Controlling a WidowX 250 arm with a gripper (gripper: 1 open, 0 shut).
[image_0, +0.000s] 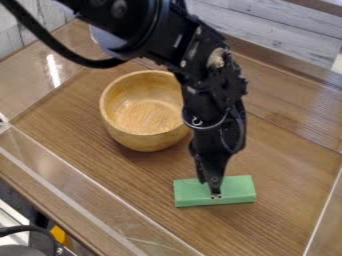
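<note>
A green rectangular block (234, 192) lies flat on the wooden surface at the lower right. My black gripper (214, 184) points down onto its upper middle, fingertips at or just over the block. The fingers look close together, and I see nothing held between them. A wooden bowl (134, 105) sits to the left, behind the block and partly next to the arm.
Clear low walls border the wooden surface (80, 150) at the left, front and right. A white plank wall (274, 35) stands at the back. Bare wood lies right of the arm and left of the block.
</note>
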